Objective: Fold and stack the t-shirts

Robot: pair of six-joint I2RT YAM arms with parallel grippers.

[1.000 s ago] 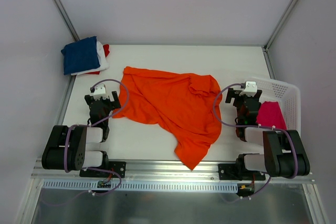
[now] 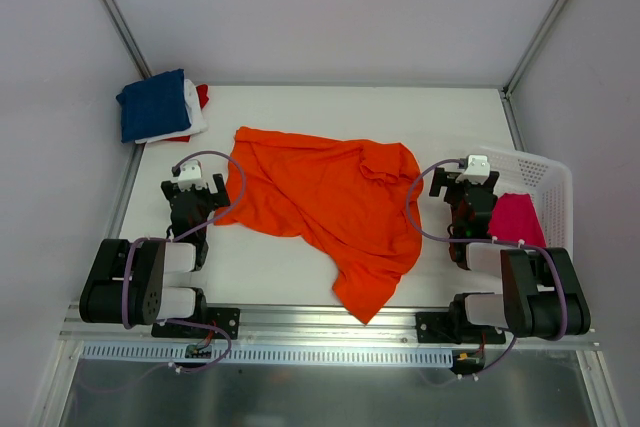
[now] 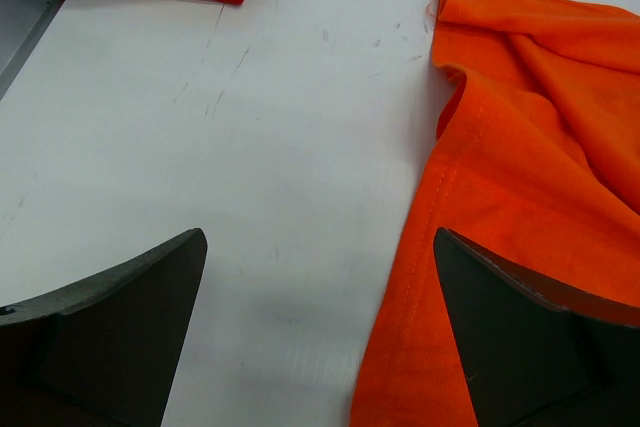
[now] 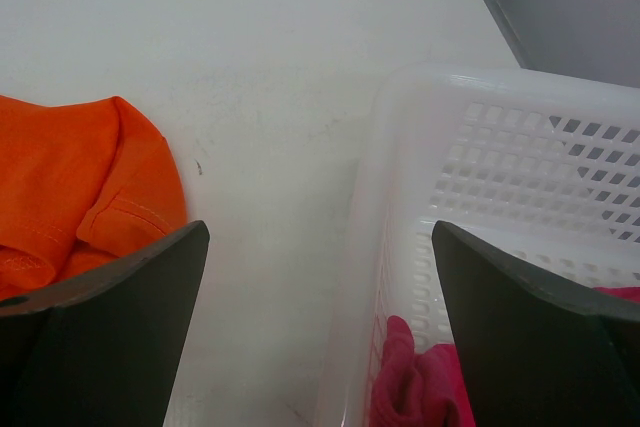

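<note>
An orange t-shirt (image 2: 330, 192) lies spread and rumpled across the middle of the table, one end hanging toward the front edge. At the back left sits a stack of folded shirts, a blue one (image 2: 153, 107) on top of white (image 2: 196, 112) and red ones. Left of the orange cloth my left gripper (image 2: 195, 185) stands open; its right finger (image 3: 530, 347) overlaps the cloth in the left wrist view, nothing held. My right gripper (image 2: 464, 179) is open and empty between the orange shirt and the basket. A pink-red cloth (image 2: 516, 219) lies in the basket.
The white basket (image 2: 548, 173) stands at the right side of the table, its near wall close to my right gripper. Bare table (image 2: 350, 112) stretches behind the orange shirt. Thin purple cables loop over both arms.
</note>
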